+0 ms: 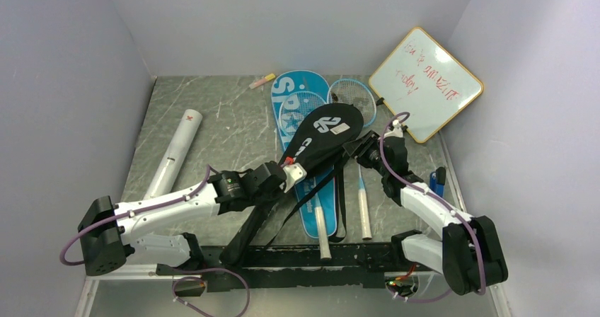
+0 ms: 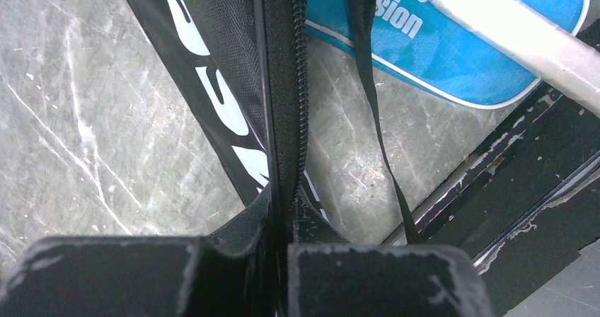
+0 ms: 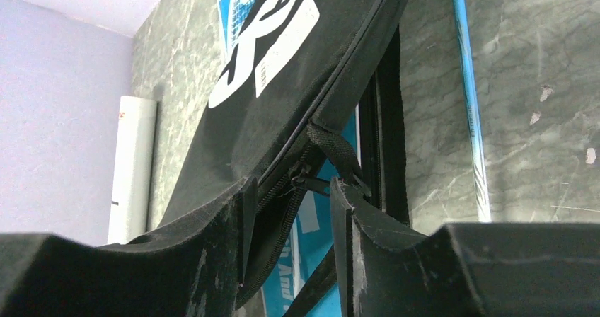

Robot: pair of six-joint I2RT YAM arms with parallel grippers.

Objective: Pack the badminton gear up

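A black racket bag [image 1: 329, 126] lies diagonally over the blue bag [image 1: 309, 225] and a racket [image 1: 319, 221]. My left gripper is shut on the black bag's long zipped edge, near its narrow lower part. My right gripper stands part open at the bag's upper right edge, just before a zipper [image 3: 290, 179] and its puller [image 3: 311, 184]; I cannot tell whether the puller is between the fingertips. A second racket [image 1: 364, 214] lies to the right, its blue shaft [image 3: 468, 83] visible in the right wrist view.
A white tube [image 1: 172, 151] lies at the left on bare floor. A whiteboard [image 1: 424, 83] with red writing is at the back right, a small yellow item [image 1: 267, 78] at the back, a blue object [image 1: 437, 186] at the right. A black ledge [image 1: 368, 257] runs along the front.
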